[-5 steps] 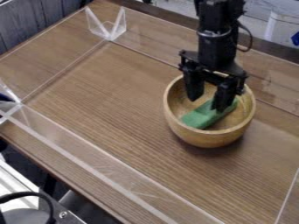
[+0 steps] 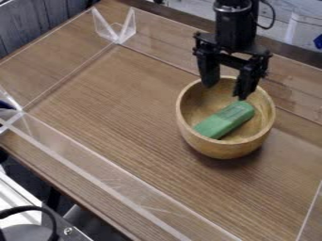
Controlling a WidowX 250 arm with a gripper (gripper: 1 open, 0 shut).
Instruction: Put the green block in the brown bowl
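The green block [image 2: 225, 121] lies at a slant inside the brown bowl [image 2: 201, 148], resting on its bottom. Over the bowl's far rim hangs my black gripper [image 2: 229, 89], its two fingers [image 2: 246, 87] spread wide apart. Nothing is held between them, and the block is clear of the fingertips, nearer the front of the bowl. Part of the bowl's back edge is hidden behind the gripper.
A clear, transparent object [image 2: 115, 25] stands at the upper left of the wooden table [image 2: 107, 113]. The left and middle of the table are otherwise bare. Black equipment and cables [image 2: 32, 216] fill the lower left corner.
The gripper has risen up and back from inside the bowl, and its fingers have spread away from the block. The block stays in the bowl, now more fully visible.
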